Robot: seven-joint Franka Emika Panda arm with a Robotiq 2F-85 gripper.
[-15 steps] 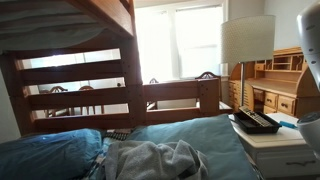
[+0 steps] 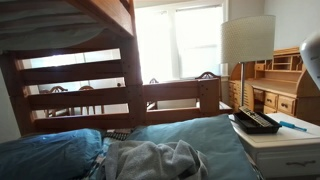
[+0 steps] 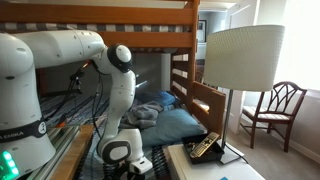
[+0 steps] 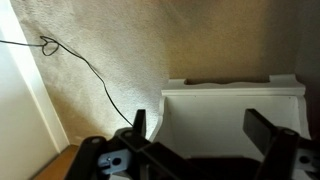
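Note:
My gripper is open in the wrist view, its two dark fingers (image 4: 258,128) spread apart with nothing between them. It faces down over a white, box-like piece (image 4: 235,88) with a raised rim; whether this is an open drawer I cannot tell. In exterior view 2 the white arm (image 3: 122,95) reaches down at the lower left, and its hand is partly cut off by the bottom edge. Only a small part of the arm (image 2: 313,55) shows at the right edge of exterior view 1.
A white nightstand (image 2: 285,140) carries a black tray (image 2: 256,122) and a lamp (image 2: 247,42). Beside it is the bed with a blue pillow (image 2: 50,152) and a grey blanket (image 2: 155,160). A thin black cable (image 4: 85,62) lies on the carpet (image 4: 210,40).
At the right edge of exterior view 1, the arm has shifted mostly out of frame, uncovering more of the nightstand. The bed and tray look unchanged.

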